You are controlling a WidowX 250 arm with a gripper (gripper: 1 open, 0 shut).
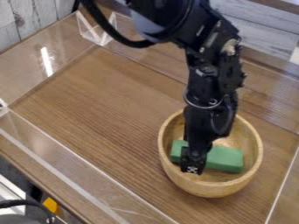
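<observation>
A black robot arm reaches down from the top of the view to a wooden bowl (233, 185) on the right of the table. Inside the bowl lies a green block (225, 159). My gripper (201, 156) is low in the bowl, open, with its fingertips at the block's left part, which they partly hide.
The wooden table (87, 114) has broad clear space to the left of the bowl. Pale boards run along the back. A black cable and a small yellow piece show at the lower left corner.
</observation>
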